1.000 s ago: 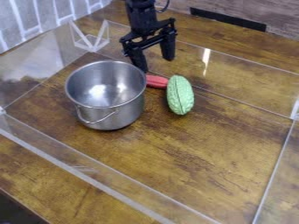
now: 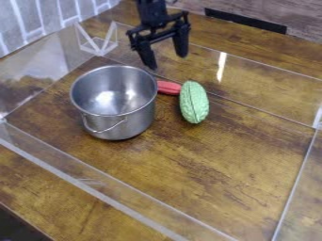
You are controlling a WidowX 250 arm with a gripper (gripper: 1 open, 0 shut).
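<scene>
My black gripper (image 2: 164,51) hangs at the top centre with its fingers spread open and nothing between them, above and behind the objects. A steel pot (image 2: 113,104) with a wire handle stands left of centre. Just right of it lie a red object (image 2: 169,88), partly hidden, and a pale green ribbed oblong vegetable (image 2: 194,103), which looks like a bitter melon.
The wooden table (image 2: 214,179) is bare at the front and right. Clear panels or edges run along the left side and the right side.
My gripper has moved up a little, away from the red and green objects. The pot and the objects beside it stay in place.
</scene>
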